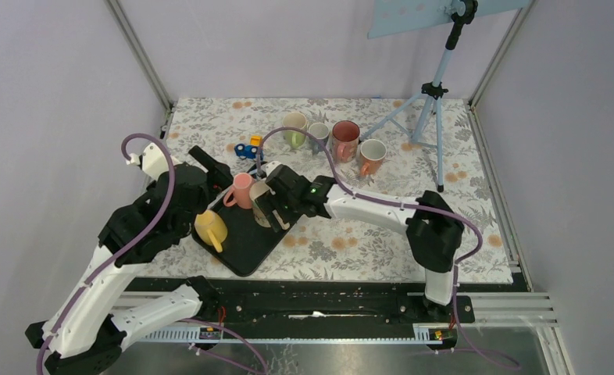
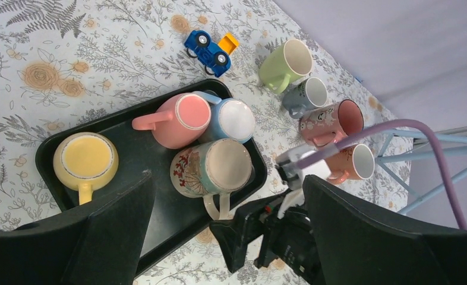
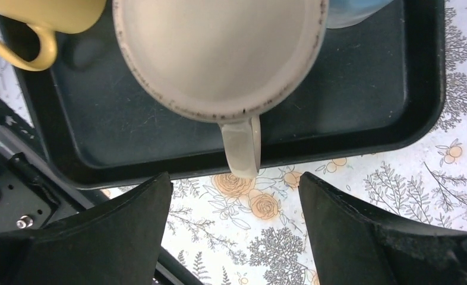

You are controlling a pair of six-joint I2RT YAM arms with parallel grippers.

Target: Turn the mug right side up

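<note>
In the black tray [image 2: 130,148] several mugs lie upside down: a cream patterned mug [image 2: 209,168] with its handle [image 3: 240,148] toward the tray edge, a pink mug [image 2: 180,119], a blue mug [image 2: 231,119] and a yellow mug [image 2: 85,160]. My right gripper is low beside the cream mug, its fingers apart on either side of the handle's line, nothing held. My left gripper stands open higher up, to the left over the tray in the top view.
Upright mugs stand behind, including a green mug [image 2: 284,65] and a red mug [image 2: 332,124]. A toy truck [image 2: 210,53] lies behind the tray. A tripod [image 1: 437,109] stands at the back right.
</note>
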